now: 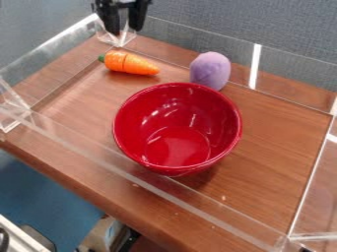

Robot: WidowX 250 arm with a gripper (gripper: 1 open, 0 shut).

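Note:
A glossy red bowl [176, 128] sits in the middle of the wooden table. An orange toy carrot [132, 63] with a green tip lies behind it to the left, and a purple oval toy [211, 70], like an eggplant, is behind it to the right. My dark gripper [121, 20] hangs at the top edge, above the carrot and partly cut off by the frame; whether it is open or shut is hard to make out.
Clear acrylic walls [313, 198] border the wooden surface [270, 157], with grey padded panels behind. The right side and front of the table are free.

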